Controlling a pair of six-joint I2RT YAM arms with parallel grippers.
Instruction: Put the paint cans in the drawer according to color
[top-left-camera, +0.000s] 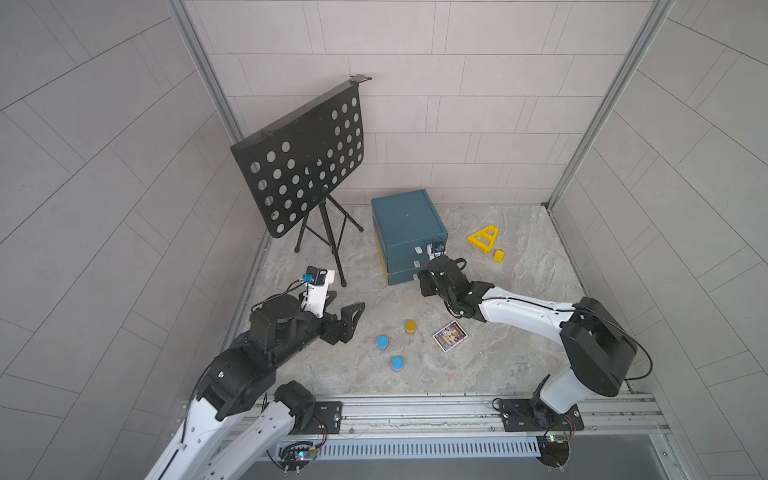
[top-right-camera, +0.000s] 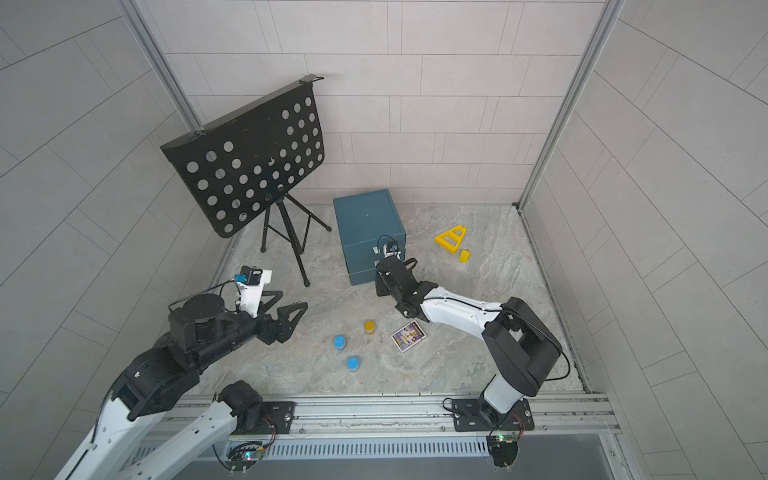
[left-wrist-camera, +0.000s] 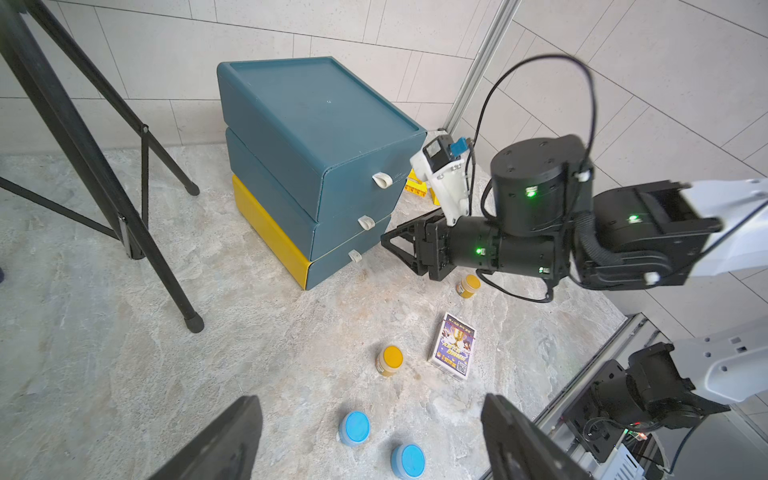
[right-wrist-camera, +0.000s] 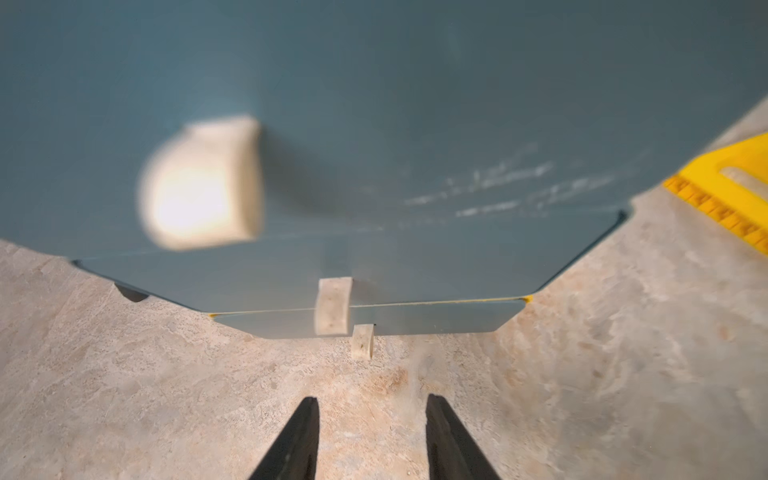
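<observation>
Two blue paint cans (left-wrist-camera: 354, 429) and a yellow paint can (left-wrist-camera: 389, 360) stand on the floor below the cabinet in the left wrist view. A second yellow can (left-wrist-camera: 469, 285) sits behind the right arm there. The blue three-drawer cabinet (top-left-camera: 406, 214) has its drawers pushed in; the white top handle (right-wrist-camera: 200, 188) looms close in the right wrist view. My right gripper is part open in front of the cabinet, with nothing between its fingers. My left gripper stands open and empty, above the floor left of the cans.
A black music stand (top-left-camera: 304, 160) rises left of the cabinet. A playing card box (top-left-camera: 450, 336) lies near the cans. The yellow triangular piece (top-left-camera: 483, 237) and a small yellow block (top-left-camera: 498, 256) are right of the cabinet. Floor at the front right is clear.
</observation>
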